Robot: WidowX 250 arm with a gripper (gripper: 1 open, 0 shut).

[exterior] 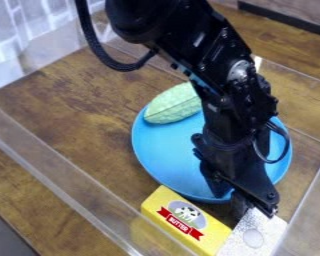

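My black gripper (236, 190) hangs low over the right part of a blue plate (160, 150), its fingertips down near the plate's front rim. I cannot tell whether anything is between the fingers. A light green, ridged oblong object (174, 104) lies on the back left of the plate. A yellow butter box (176, 222) lies just in front of the plate. To its right, partly behind the gripper, is a white-and-silver speckled item (256, 236).
All sit on a wooden surface (63, 110) inside clear walls (43, 170). The left part of the wooden surface is clear. The arm covers much of the top and right.
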